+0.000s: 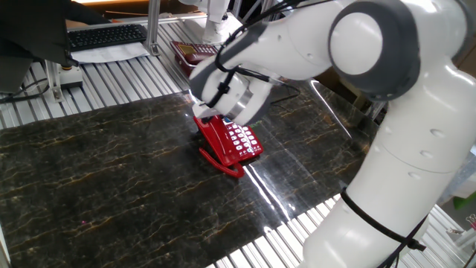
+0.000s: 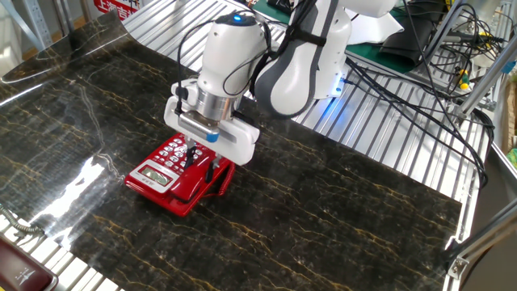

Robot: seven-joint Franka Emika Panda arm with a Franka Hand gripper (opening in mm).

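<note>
A red desk telephone (image 2: 166, 174) with white keys and a small display sits on the dark marbled sheet. My gripper (image 2: 201, 165) is right over it, pointing down, its two fingers apart. One finger (image 2: 190, 155) stands at the keypad's edge and the other finger (image 2: 213, 170) over the smooth red side; red surface shows between them, and whether they touch it is unclear. In exterior view 1 the arm's wrist hides the fingers above the telephone (image 1: 236, 140). A curved red piece (image 1: 222, 165), perhaps the handset, runs along the telephone's near left side.
The dark marbled sheet (image 1: 97, 171) is clear around the telephone. Behind it stand a second, dark red telephone (image 1: 195, 56) and a black keyboard (image 1: 108, 36). Loose black cables (image 2: 436, 129) hang beside the slatted table at the right of exterior view 2.
</note>
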